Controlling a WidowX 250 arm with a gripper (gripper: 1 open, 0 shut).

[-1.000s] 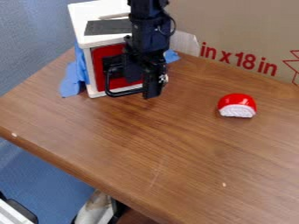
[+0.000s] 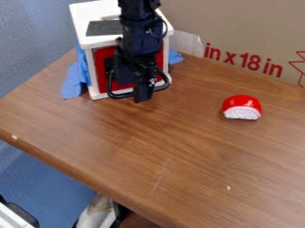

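Observation:
My black gripper [image 2: 141, 85] hangs at the upper middle of the camera view, in front of a white box [image 2: 91, 14] with a red front [image 2: 103, 66] and a dark grey panel near its top. The gripper and arm cover much of that front; whether the fingers are open or shut is hard to see. A small red object [image 2: 242, 103] with a white ribbed side lies apart on the wooden table, to the right.
Blue cloth [image 2: 71, 82] lies either side of the box on the table [image 2: 143, 160]. A cardboard sheet [image 2: 248, 44] stands behind. The table's front and middle are clear; its left edge borders a blue area.
The gripper has shifted slightly over the last second, staying in front of the box. The red object on the right has not moved.

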